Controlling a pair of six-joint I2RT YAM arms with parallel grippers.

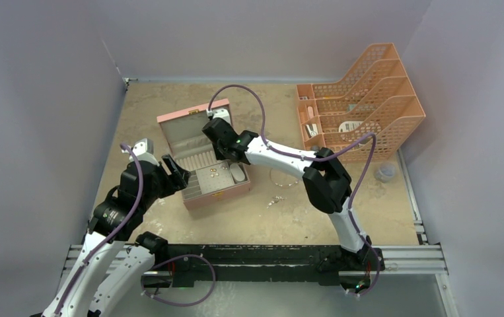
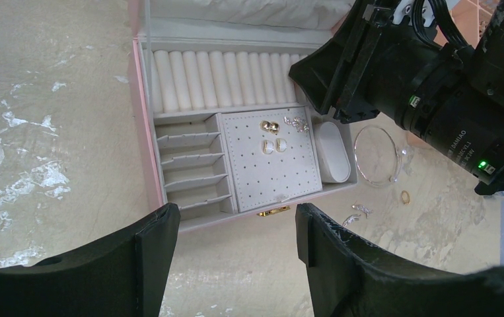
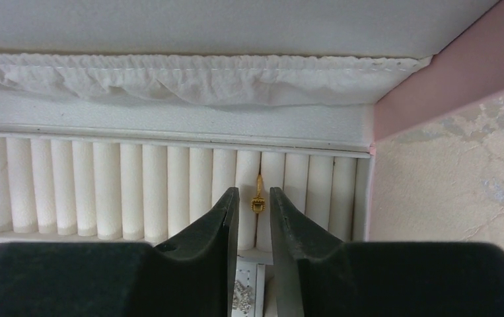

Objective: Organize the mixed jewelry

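Observation:
A gold ring (image 3: 258, 203) sits in the slot between two white ring rolls (image 3: 107, 191) of the open pink jewelry box (image 1: 217, 196). My right gripper is just above it, its fingers parted a little to either side, apart from the ring. On the white earring panel (image 2: 269, 175) lie two pairs of earrings (image 2: 274, 146) and a silver cluster (image 2: 296, 123). Left of the box's front, my left gripper stands open and empty. On the table are a bracelet (image 2: 376, 182), small silver pieces (image 2: 351, 219) and another gold ring (image 2: 405, 197).
Divided slots (image 2: 193, 168) in the box's left part are empty. A white oval case (image 2: 331, 152) fills its right compartment. An orange rack (image 1: 394, 105) stands at the back right, with a clear cup (image 1: 385, 173) in front of it. The front right of the table is mostly bare.

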